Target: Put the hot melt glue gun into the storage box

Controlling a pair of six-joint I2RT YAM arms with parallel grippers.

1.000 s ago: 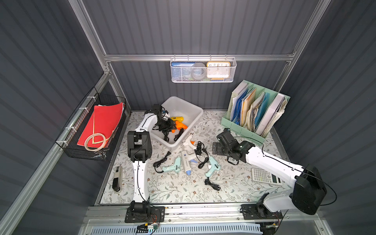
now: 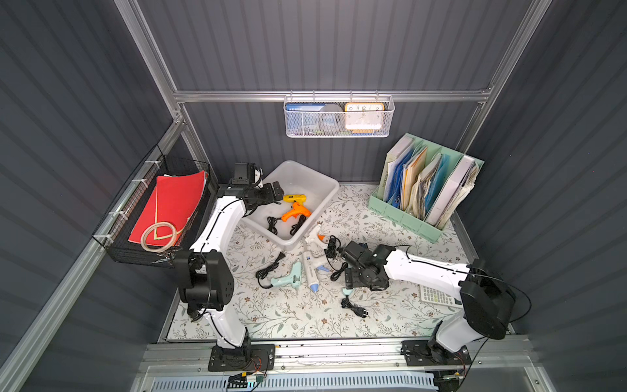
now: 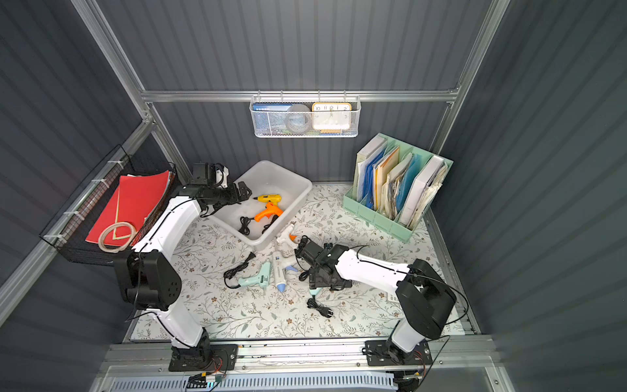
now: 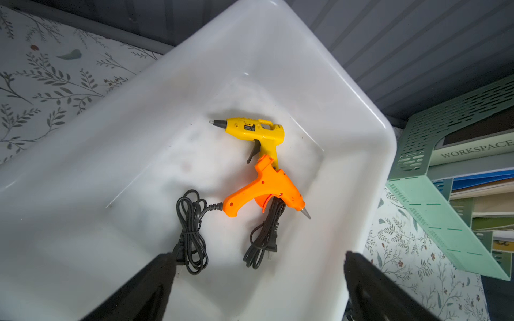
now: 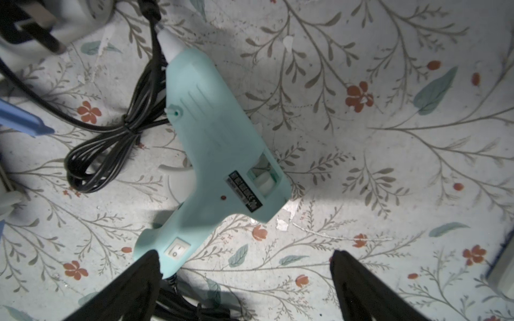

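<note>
A white storage box (image 4: 342, 214) holds a yellow glue gun (image 4: 251, 131) and an orange glue gun (image 4: 270, 186) with black cords. Over its left part, my left gripper (image 2: 277, 190) stands open and empty. My right gripper is open above a mint glue gun (image 5: 214, 144), which lies on the table beneath it, not between the fingers. From the top, the right arm hides most of that gun. Also on the table are another mint glue gun (image 2: 288, 277), a white one with a blue tip (image 2: 310, 271), and a white-orange one (image 2: 315, 236) by the box.
A green file organizer (image 2: 408, 219) full of folders stands at the back right. The calculator (image 2: 441, 296) lies partly behind the right arm. A wire basket (image 2: 163, 251) hangs on the left. The table's front middle is mostly clear.
My left gripper has risen and pulled back left from over the orange gun. My right gripper has come left and toward the front, over the right mint glue gun.
</note>
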